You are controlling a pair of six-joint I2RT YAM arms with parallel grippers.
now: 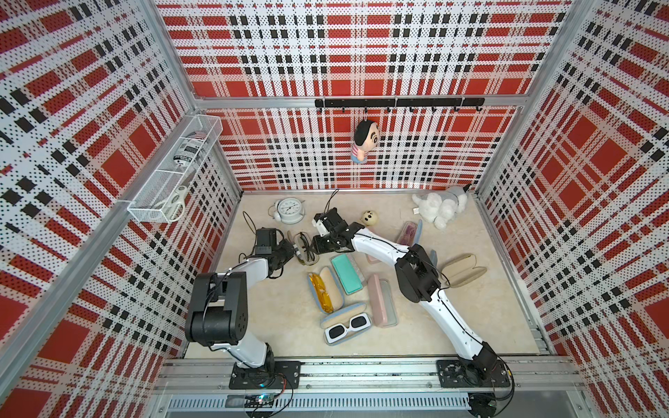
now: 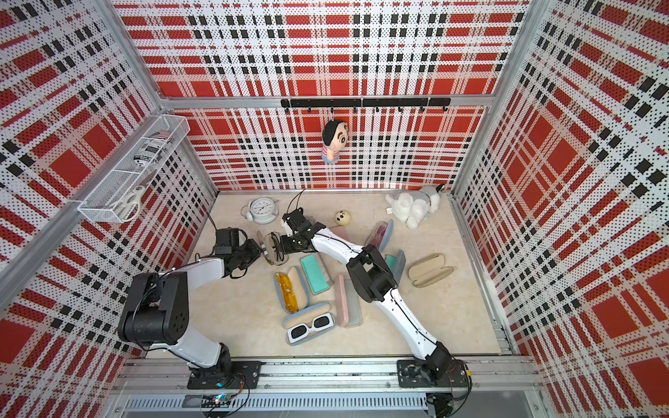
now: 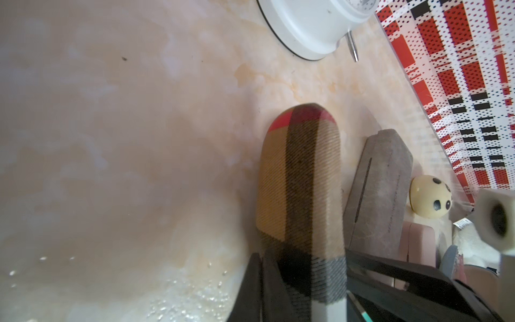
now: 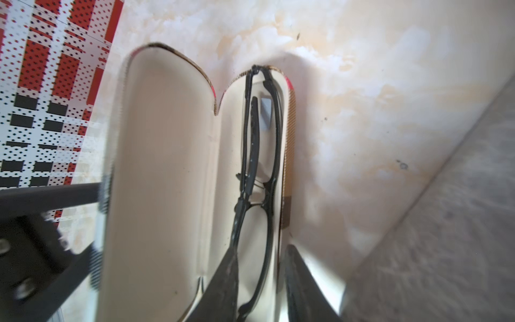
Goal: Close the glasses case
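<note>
The plaid glasses case (image 4: 161, 187) lies open, its pale lining and black-framed glasses (image 4: 254, 187) showing in the right wrist view. From the left wrist view I see the plaid outer side of its lid (image 3: 300, 198). My left gripper is shut beside that outer side, with nothing visible between its fingers; any contact with the lid is hard to judge. At the opposite side, my right gripper stands open around the base's side wall, one finger over the glasses and the other outside. In the top left view the case (image 1: 304, 248) sits between both grippers.
A white clock (image 1: 288, 209) stands behind the case. Toward the front lie a teal case (image 1: 347, 273), a case with yellow glasses (image 1: 321, 292), white sunglasses (image 1: 347, 327) in their case and a pink case (image 1: 377, 299). A grey case (image 3: 378, 193) is close on the right.
</note>
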